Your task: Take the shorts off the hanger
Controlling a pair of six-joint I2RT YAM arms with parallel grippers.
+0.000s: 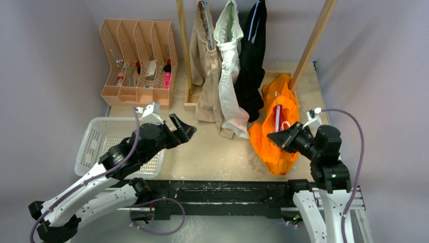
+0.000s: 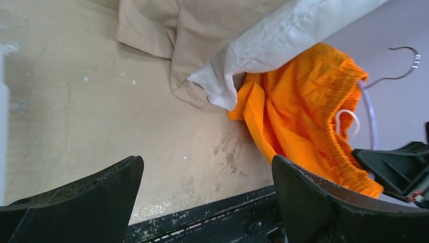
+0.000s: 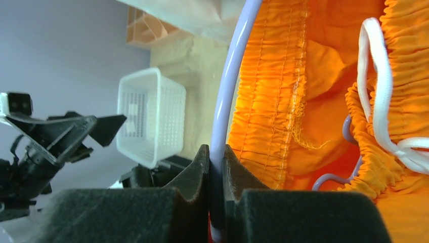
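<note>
Bright orange shorts with a white drawstring hang low at the right of the table, their waistband still around a purple hanger. My right gripper is shut on the hanger's bar, which runs up between its fingertips. In the left wrist view the hanger's metal hook sticks up free in the air, clear of any rail. Over the left part of the table, beside the white basket, my left gripper stands open and empty, well apart from the shorts.
Beige, white and black garments hang at the back centre between wooden posts. A white basket lies under the left arm, with a peach divided organizer behind it. The table's front centre is clear.
</note>
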